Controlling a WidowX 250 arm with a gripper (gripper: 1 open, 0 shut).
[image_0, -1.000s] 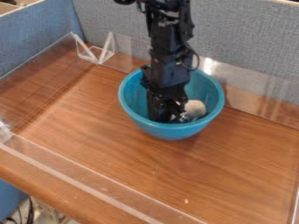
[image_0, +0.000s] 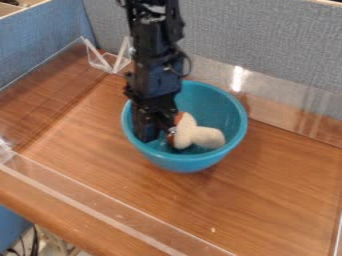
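Observation:
The black robot arm reaches down from the top into a teal bowl (image_0: 219, 108) at the middle of the table, its gripper (image_0: 167, 128) low inside the bowl's left part. A pale, cream-coloured object (image_0: 199, 136) with a reddish-brown end lies in the bowl just right of the gripper. The fingertips are dark and partly hidden against that object and the bowl; the gripper looks shut, and I cannot see anything held between its fingers.
The wooden table (image_0: 100, 180) is clear at the front and right. A white wire stand (image_0: 104, 60) sits at the back left. Padded grey and blue walls border the back and left.
The gripper has moved left within the bowl, uncovering more of the pale object. The bowl has shifted slightly left and toward the front.

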